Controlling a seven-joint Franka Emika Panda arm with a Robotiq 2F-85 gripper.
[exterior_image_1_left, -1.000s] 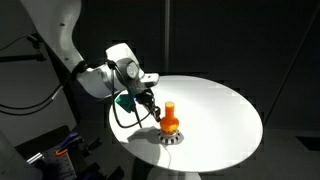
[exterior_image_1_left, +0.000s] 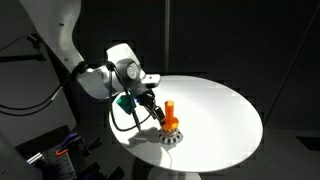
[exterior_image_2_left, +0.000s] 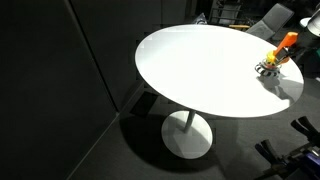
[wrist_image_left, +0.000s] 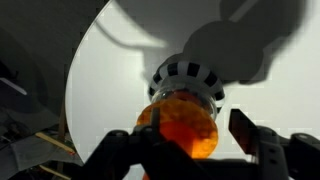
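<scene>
An orange upright piece (exterior_image_1_left: 169, 108) stands on a rounder orange-yellow body (exterior_image_1_left: 173, 126), with a black-and-white patterned base (exterior_image_1_left: 173, 138) below, on the white table. In exterior view 2 this orange piece (exterior_image_2_left: 287, 42) is at the far right, close to the table edge. My gripper (exterior_image_1_left: 160, 115) is low beside it, at its left in exterior view 1. From the wrist, the gripper appears open, its dark fingers on either side of the orange top (wrist_image_left: 185, 125). A gap shows between the right finger and the orange; contact on the left cannot be told.
The white round table (exterior_image_1_left: 220, 105) is otherwise bare, with wide free room away from the arm. Its edge (exterior_image_2_left: 297, 88) lies close to the object. Dark floor surrounds the table.
The gripper has shifted slightly right and now overlaps the orange stack's left side in exterior view 1. The stack's top looks a little tilted compared with before; its base has stayed in place.
</scene>
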